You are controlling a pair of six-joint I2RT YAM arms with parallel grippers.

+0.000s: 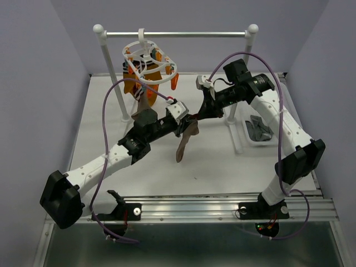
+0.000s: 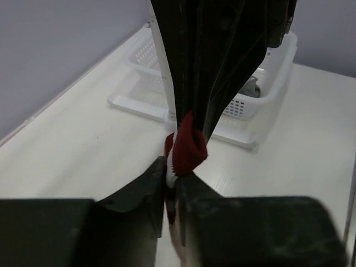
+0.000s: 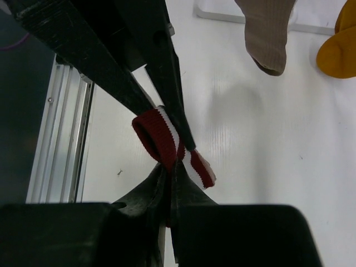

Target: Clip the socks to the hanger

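A brown sock (image 1: pixel 187 139) with a red-and-white cuff (image 2: pixel 188 149) hangs between my two grippers, which meet at the centre. My right gripper (image 1: pixel 203 114) is shut on the cuff (image 3: pixel 157 136). My left gripper (image 1: pixel 186 120) is at that same cuff from the other side; in the left wrist view its fingers are close round it, but whether they have closed is unclear. Behind them hangs the round white clip hanger (image 1: pixel 142 60) with orange clips and several socks (image 1: pixel 146 92) on it, also partly seen in the right wrist view.
The hanger hangs on a white rail (image 1: pixel 194 34) with posts and feet. A white basket (image 1: pixel 264 142) holding grey socks stands at the right, partly under my right arm. The front of the table is clear.
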